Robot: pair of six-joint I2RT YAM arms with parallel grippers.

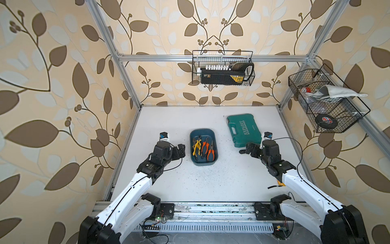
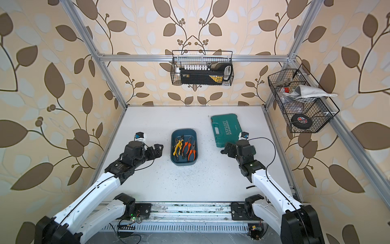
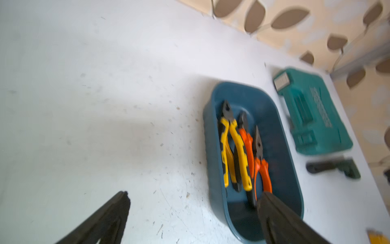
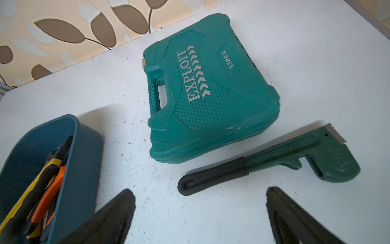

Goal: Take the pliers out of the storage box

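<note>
A dark blue storage box [image 1: 197, 162] stands in the middle of the table. Inside it lie yellow-handled pliers [image 3: 242, 156] and, to their right, orange-handled pliers [image 3: 265, 175]; more handles overlap between them. My left gripper [image 1: 181, 151] is open and empty, just left of the box and above the table. In the left wrist view its fingers [image 3: 106, 217] are wide apart, the right one overlapping the box's near part. My right gripper is also open and empty, to the right of the box, above the table near a green pipe wrench.
A green tool case [image 4: 211, 89] lies behind the green pipe wrench [image 4: 268, 156] on the right. An orange tape measure [image 1: 281, 183] sits partly behind the right arm. Wire baskets [image 1: 222, 73] hang on the back and right walls. The table in front of the box is clear.
</note>
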